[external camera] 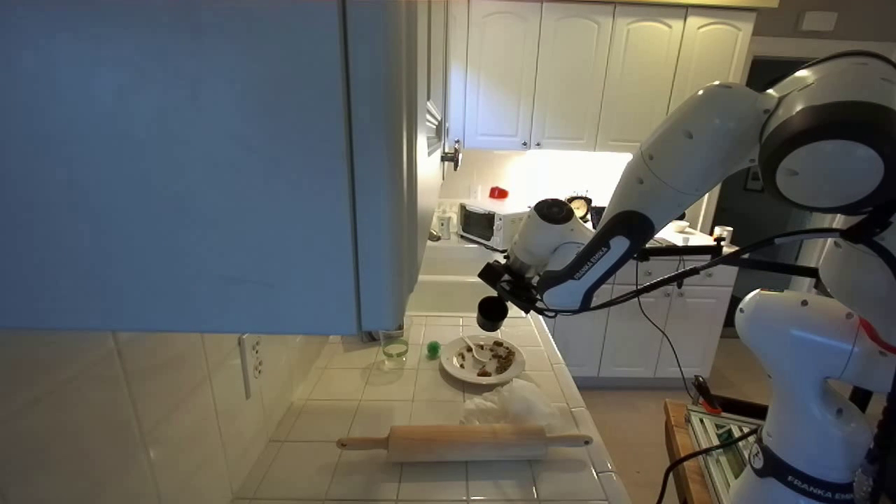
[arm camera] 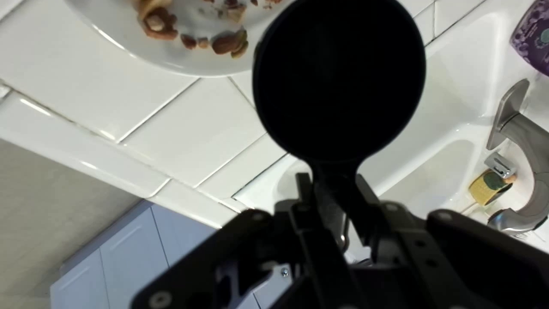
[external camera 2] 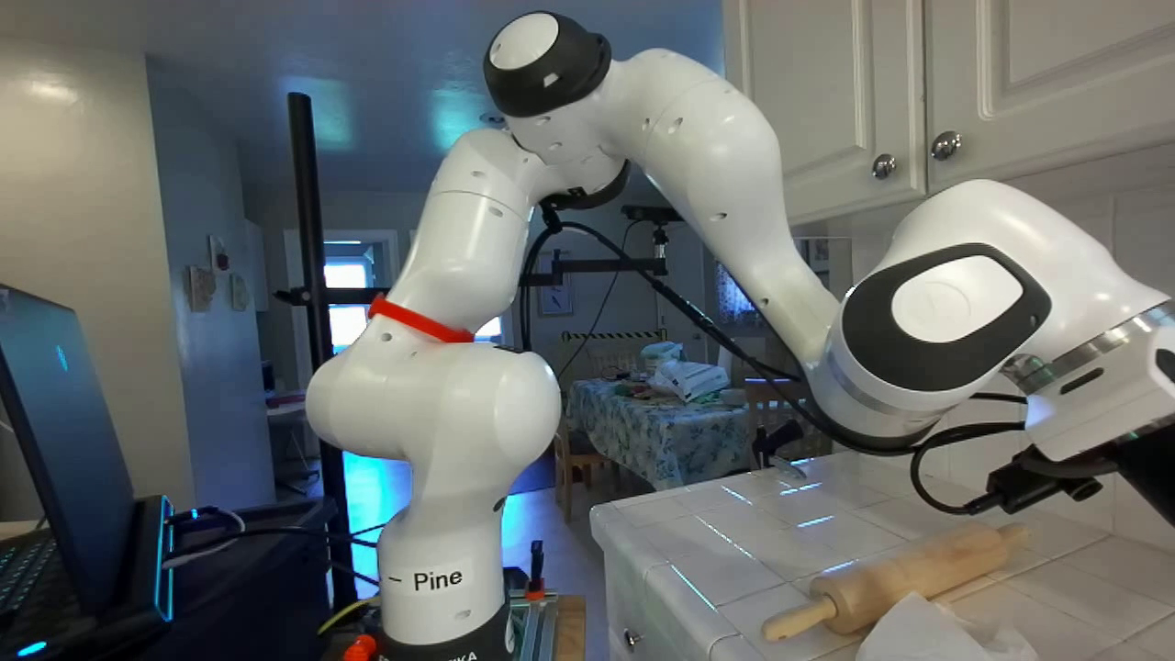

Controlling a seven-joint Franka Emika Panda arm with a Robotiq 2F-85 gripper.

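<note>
A black measuring cup (arm camera: 339, 77) is held by its short handle, with my gripper shut on it. In exterior view 1 the cup (external camera: 492, 312) hangs in the air just beyond the far rim of the plate, below the gripper. Its inside is too dark in the wrist view to tell what it contains. The white plate (external camera: 458, 366) stands on the tiled counter with brown nut-like pieces (external camera: 504, 361) scattered over it and a white spoon or scoop (external camera: 480, 351) lying on it. Exterior view 2 leaves the gripper's fingers and the cup out of sight.
A wooden rolling pin (external camera: 466, 442) and a crumpled white plastic bag (external camera: 516, 404) lie nearer than the plate. Left of it are a green ball-like item (external camera: 433, 348) and a clear glass (external camera: 394, 348). The sink basin (arm camera: 453, 118) and faucet (arm camera: 532, 139) lie beyond.
</note>
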